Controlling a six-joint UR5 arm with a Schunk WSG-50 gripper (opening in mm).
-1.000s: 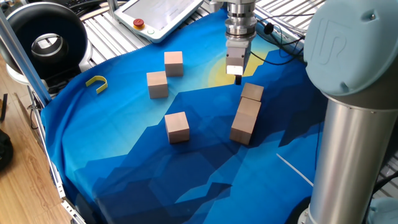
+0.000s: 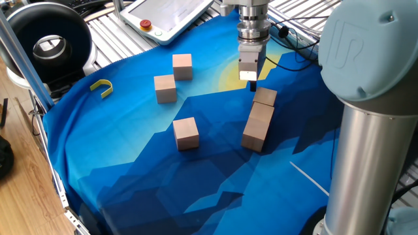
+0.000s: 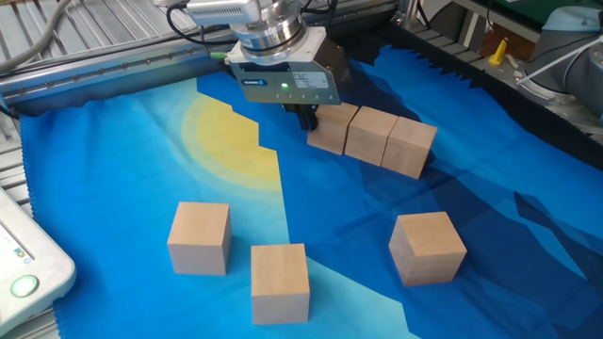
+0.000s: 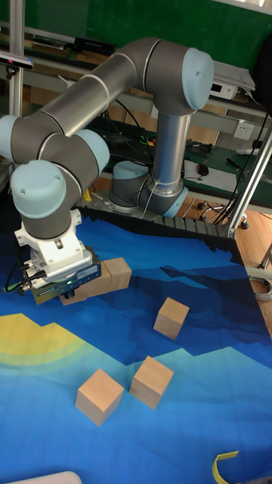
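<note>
My gripper (image 3: 303,121) is close to one end of a row of three wooden cubes. Its dark fingers (image 2: 253,85) sit together under the housing, shut, and no object shows between them. In exterior view 2 they are right beside the end cube (image 3: 332,128); whether they touch it I cannot tell. The middle cube (image 3: 370,135) and the outer cube (image 3: 409,147) follow in line. From exterior view 1, the end cube (image 2: 265,96) looks slightly out of line with the others. In exterior view 3 the gripper body hides part of the row and the fingertips.
Three separate cubes stand on the blue cloth: one alone (image 2: 186,134) and two near each other, a nearer one (image 2: 165,89) and a farther one (image 2: 182,66). A yellow curved piece (image 2: 102,87) lies near the cloth's edge. Clear cloth separates the row from the loose cubes.
The gripper has shifted slightly towards the row's end cube, right and a little down in exterior view 1. The cubes have not visibly moved.
</note>
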